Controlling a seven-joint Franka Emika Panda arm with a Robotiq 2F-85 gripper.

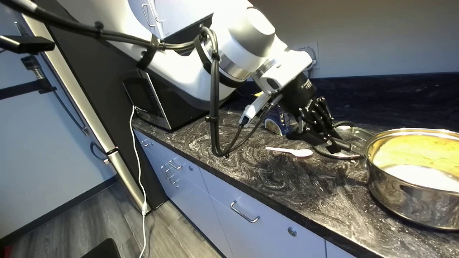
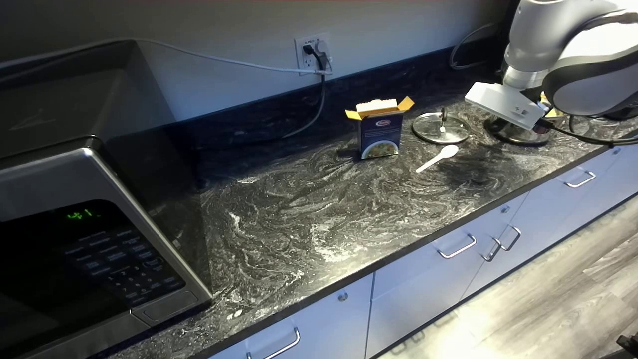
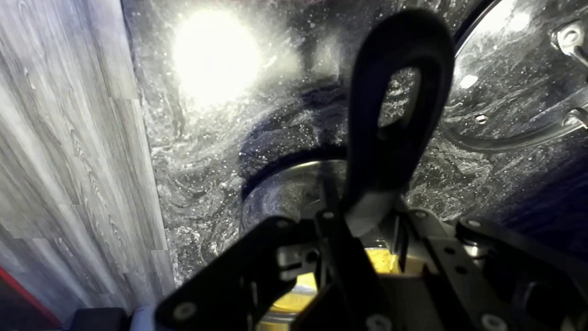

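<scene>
A steel pan (image 1: 408, 202) stands at the right of the counter, with something yellow and white inside. The pan's dark handle (image 1: 345, 146) reaches left toward the arm. Around that handle, my gripper (image 1: 334, 144) is shut. Seen from the wrist, the looped black end of the handle (image 3: 366, 132) rises from between my gripper's fingers (image 3: 353, 259). Part of the pan (image 3: 281, 193) shows below, largely covered by the fingers.
A glass lid (image 2: 441, 128) lies behind the handle, close to a white spoon (image 2: 439, 156). An open blue box (image 2: 380, 134) stands near the wall, and a microwave (image 2: 107, 239) is farther along. The counter (image 2: 311, 215) between box and microwave is clear.
</scene>
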